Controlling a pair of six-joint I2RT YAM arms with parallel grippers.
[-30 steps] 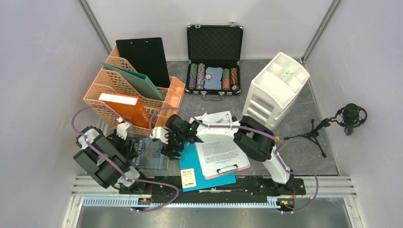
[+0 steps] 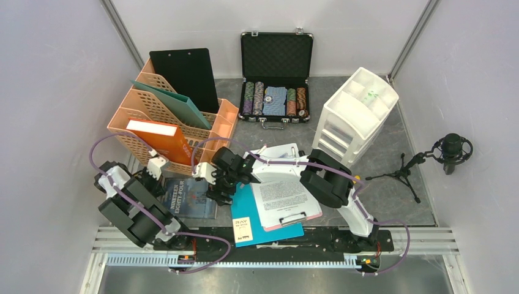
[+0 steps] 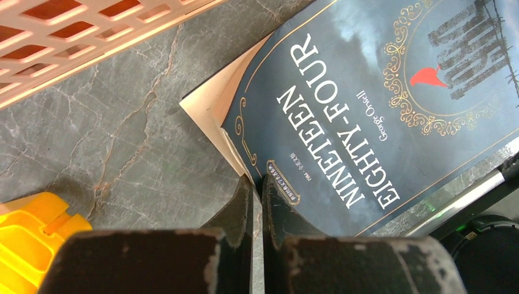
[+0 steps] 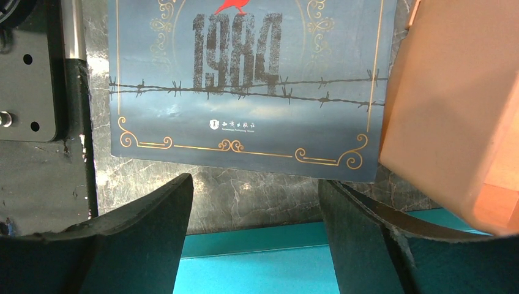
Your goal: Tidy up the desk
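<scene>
The dark blue book "Nineteen Eighty-Four" (image 2: 194,199) lies on the desk in front of the peach file organizer (image 2: 225,124). In the left wrist view, my left gripper is shut on the edge of this book (image 3: 367,110) near a corner, where the cover lifts from the pages. At the opposite end, my right gripper stands open with a wide gap. The book's lower edge (image 4: 245,160) lies just ahead of its fingertips, and the right fingertip overlaps or touches that edge; nothing is gripped there.
An orange book (image 2: 165,142), a teal folder (image 2: 177,105) and a black clipboard (image 2: 186,76) stand in the organizer. A blue folder (image 2: 245,208) and a clipboard with papers (image 2: 284,199) lie right of the book. Further off are a poker case (image 2: 275,61), white drawers (image 2: 352,116) and a microphone (image 2: 451,147).
My left gripper has drawn slightly left toward the book's end, uncovering more of the title. The right arm has barely moved, and the book looks to be in the same place.
</scene>
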